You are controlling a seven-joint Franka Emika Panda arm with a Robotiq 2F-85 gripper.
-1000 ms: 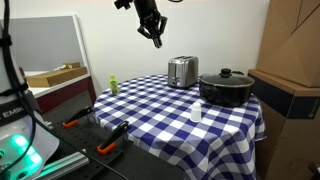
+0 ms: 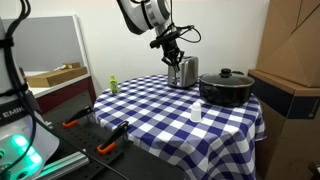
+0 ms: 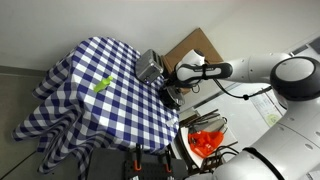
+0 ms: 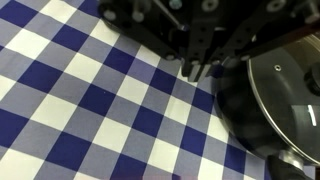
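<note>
My gripper is shut, and nothing shows between its fingers. It points down above the checked cloth, close to the left wall of a dark pot with a glass lid (image 4: pixel 275 105) in the wrist view. From the first exterior side, the gripper (image 2: pixel 173 68) overlaps the front of a silver toaster (image 2: pixel 188 76), with the lidded black pot (image 2: pixel 226 92) to the right. The toaster (image 3: pixel 149 66) also shows in the second exterior view, where my arm partly hides the pot. How far the fingertips are above the cloth is hard to tell.
A small white bottle stands in front of the pot. On the table's left is a green bottle (image 2: pixel 113 84). Blue-and-white checked cloth (image 2: pixel 150 115) lies bare across the middle and front. Cardboard boxes (image 2: pixel 288 100) stand beyond the right edge.
The arm has come down and to the right, from high above the table to in front of the toaster. The toaster, pot and both bottles have stayed in place.
</note>
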